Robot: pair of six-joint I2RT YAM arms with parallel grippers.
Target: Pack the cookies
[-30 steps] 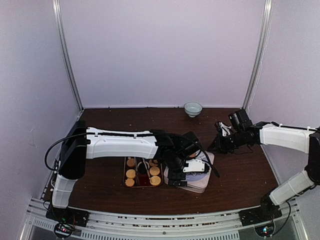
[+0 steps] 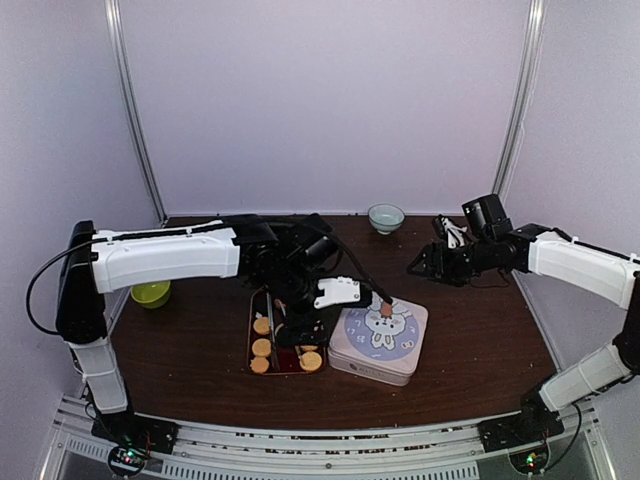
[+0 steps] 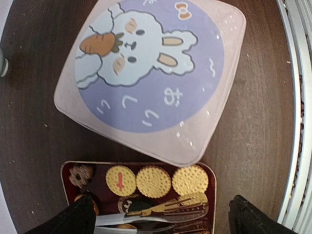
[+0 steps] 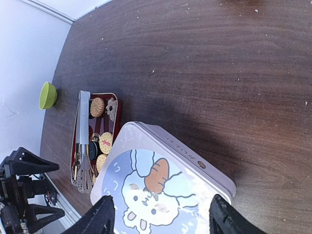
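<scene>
The square tin (image 2: 377, 340) with a rabbit lid (image 3: 146, 68) sits at the centre front, its lid lying on it. Just left of it, a tray (image 4: 116, 94) holds several cookies (image 3: 153, 181) and a pair of tongs. My left gripper hangs open over the tray, nothing visible between its fingers. My right gripper is open, above the back right of the tin, with nothing in it.
A green bowl (image 2: 150, 294) stands at the left. A pale bowl (image 2: 386, 214) stands at the back, right of centre. The back middle and front right of the table are clear.
My left arm has lifted and moved left from over the tin to over the tray, uncovering the lid. My right gripper has moved slightly up toward the back. The tin looks unmoved.
</scene>
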